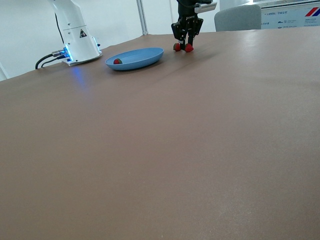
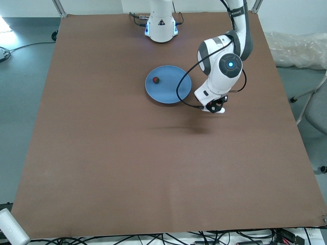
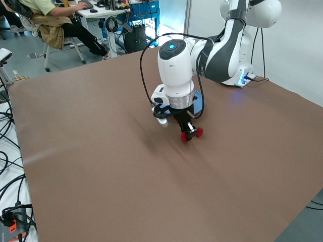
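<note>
A round blue plate lies on the brown table, holding a small strawberry on its left part; the top view also shows this strawberry. My black gripper is down at the tabletop beside the plate, with two red strawberries at its fingertips, one on the left and one on the right. In the right view these show as red shapes at the gripper. Whether the fingers are shut on either one cannot be told. In the left view the arm hides the fingertips.
The white base with cables stands at the back of the table. Most of the table toward the front is bare. A grey chair is beyond the right edge, and cables run along the front edge.
</note>
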